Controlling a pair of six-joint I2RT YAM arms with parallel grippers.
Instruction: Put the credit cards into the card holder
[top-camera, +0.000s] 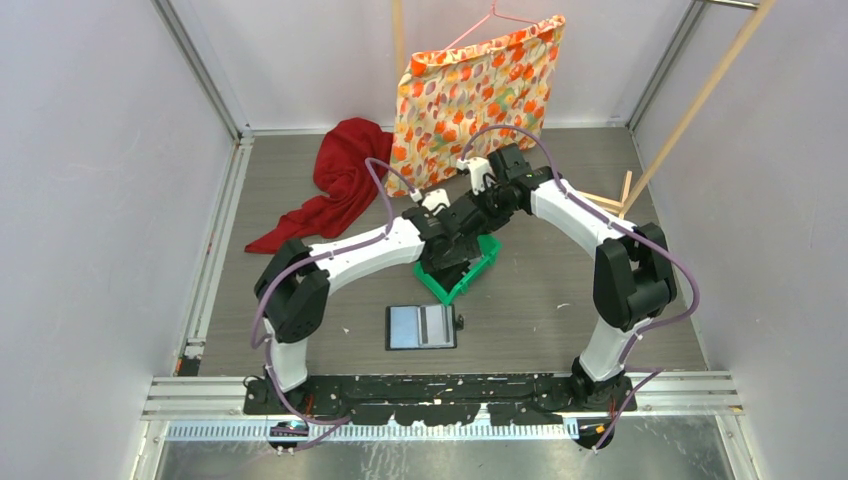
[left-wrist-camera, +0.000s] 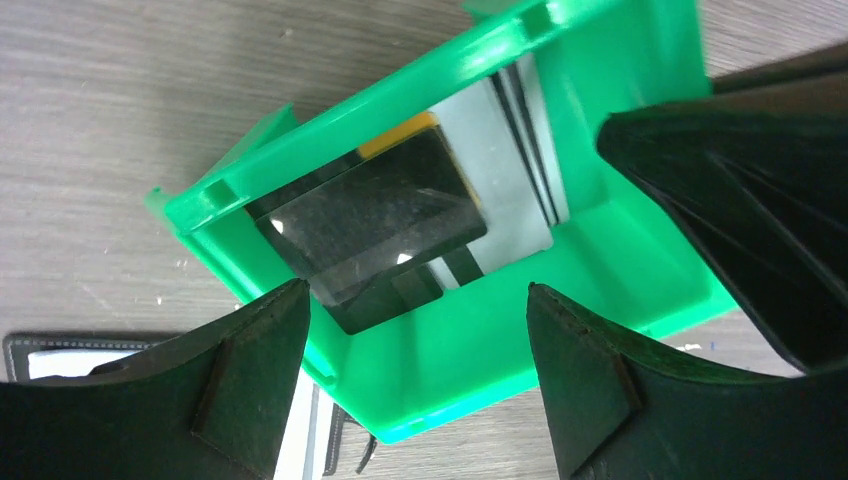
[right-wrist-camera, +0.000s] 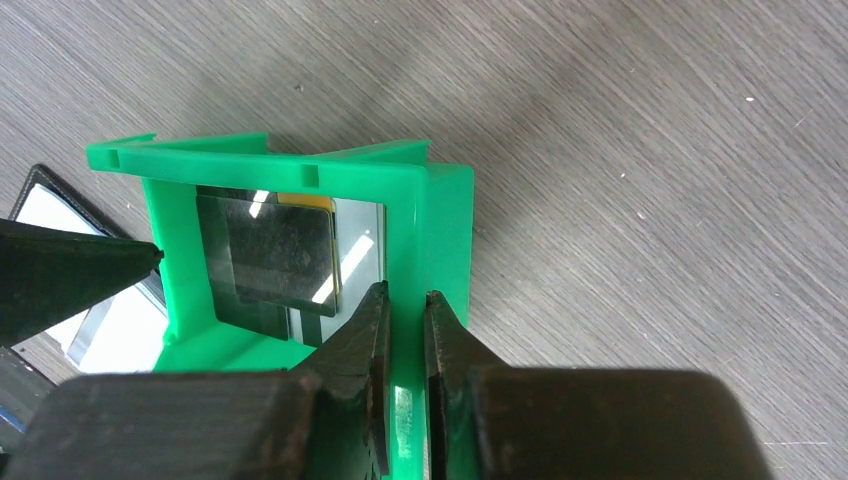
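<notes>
A green plastic tray (top-camera: 487, 258) holds several cards, a dark one (left-wrist-camera: 365, 210) and a grey-white one (left-wrist-camera: 500, 190) among them. My left gripper hangs open over the tray, nothing between its fingers. My right gripper is shut on the tray's wall. The card holder (top-camera: 420, 327), an open wallet with clear sleeves, lies below the tray in the top view, partly visible in both wrist views.
A red cloth (top-camera: 330, 190) lies at the back left. A flowered fabric (top-camera: 470, 100) hangs behind my right arm, near wooden pieces (top-camera: 625, 195). The floor at right front is mostly clear.
</notes>
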